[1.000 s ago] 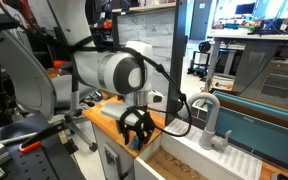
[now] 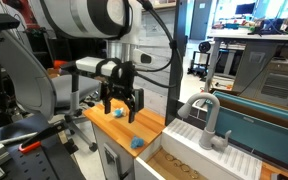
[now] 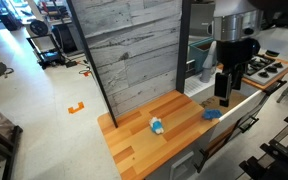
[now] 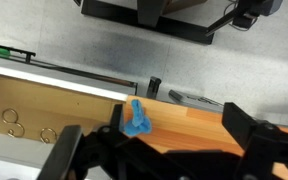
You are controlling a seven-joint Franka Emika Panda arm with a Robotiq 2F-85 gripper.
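A small blue object (image 2: 137, 143) lies on the wooden counter (image 3: 167, 150) near the open drawer; exterior view 2 shows the same blue object (image 3: 212, 112) by the counter's edge. In the wrist view, this blue object (image 4: 136, 122) appears close to one finger. Farther along the wood rests a second, blue-and-white object (image 3: 156, 126), partly behind the fingers in exterior view 1. Above the counter, my gripper (image 2: 120, 111) hangs pointing down, its fingers wide apart. Nothing is held between them, and the gripper (image 3: 235, 88) is clear of both objects.
An open drawer (image 2: 210, 163) sits beside the counter, with a grey faucet (image 2: 212, 115) behind it. A tall plank wall (image 3: 134, 60) backs the counter. One small orange item (image 3: 76, 107) lies on the floor beyond.
My gripper has risen from low over the blue object and shifted left in exterior view 1. That object is left lying on the wood, and the blue-and-white one shows behind the fingers now.
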